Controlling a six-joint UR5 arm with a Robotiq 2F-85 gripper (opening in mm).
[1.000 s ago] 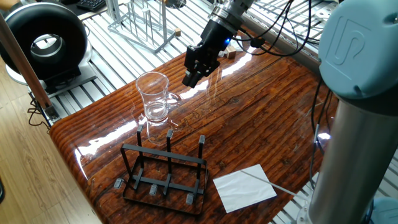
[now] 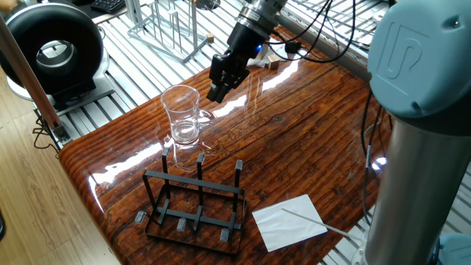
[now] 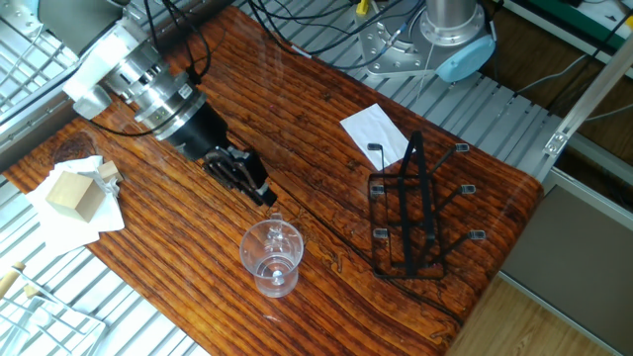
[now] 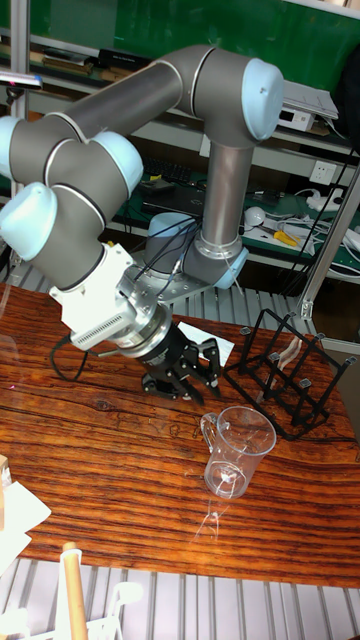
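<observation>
A clear glass mug (image 2: 182, 118) stands upright on the glossy brown wooden table, its handle (image 4: 209, 429) turned toward the arm. My black gripper (image 4: 206, 393) hangs above the table close to that handle, tilted downward. In exterior view 3 its fingers look spread apart, with nothing visible between them. From exterior view 2, the gripper (image 3: 263, 196) points at the handle side of the mug (image 3: 272, 259), and a small gap shows between the two.
A black metal rack (image 2: 195, 206) with upright prongs stands near the mug. Beside it lies a white sheet (image 2: 290, 222). Wooden blocks (image 3: 77, 196) rest on white paper at the table's other end. Open tabletop lies between the sheet and the mug.
In exterior view 1 my gripper has shifted slightly left, nearer the mug's handle side. The arm's upper joint and cables have moved left too. Mug, rack and sheet stay where they were.
</observation>
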